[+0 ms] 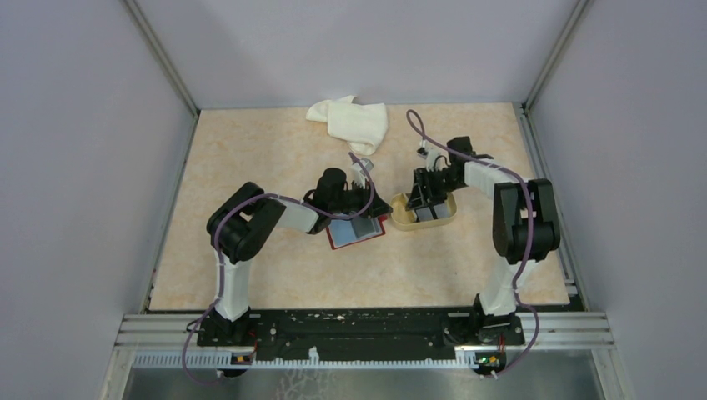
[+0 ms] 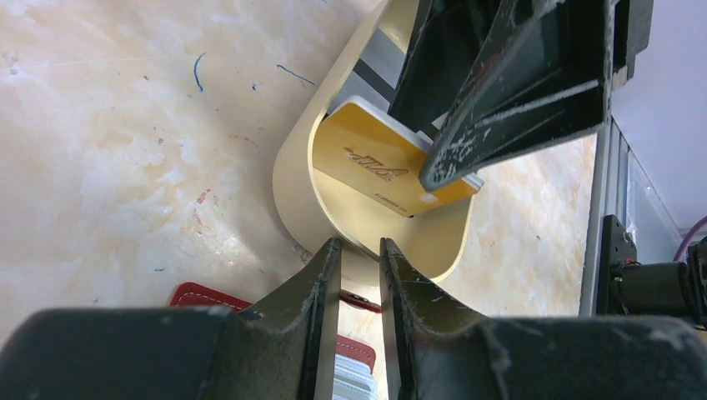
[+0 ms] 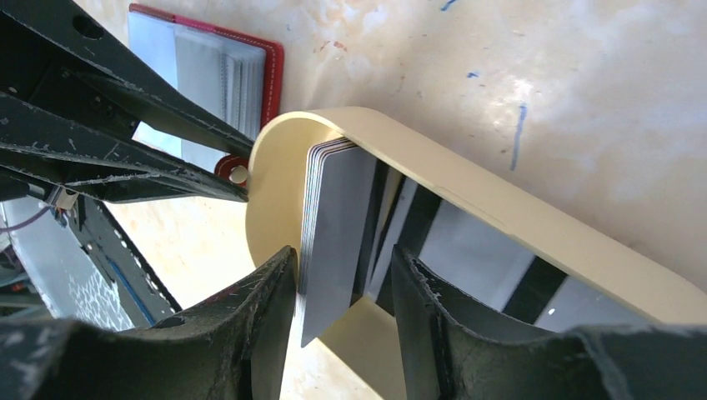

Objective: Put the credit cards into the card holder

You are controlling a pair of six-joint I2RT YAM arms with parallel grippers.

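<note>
A cream oval box (image 2: 293,200) holds several cards. My right gripper is part open inside it, its fingertips either side of a grey-faced stack of cards, whose other face, a yellow card (image 2: 358,154), shows in the left wrist view. The red card holder (image 1: 356,241) with clear sleeves lies left of the box. My left gripper is shut beside the box's left end, over the holder; a small red piece shows at its fingers, though what exactly is between them is hard to tell.
A white cloth (image 1: 357,127) lies at the back. The table is clear at the front and on the left. Both arms are close together around the box.
</note>
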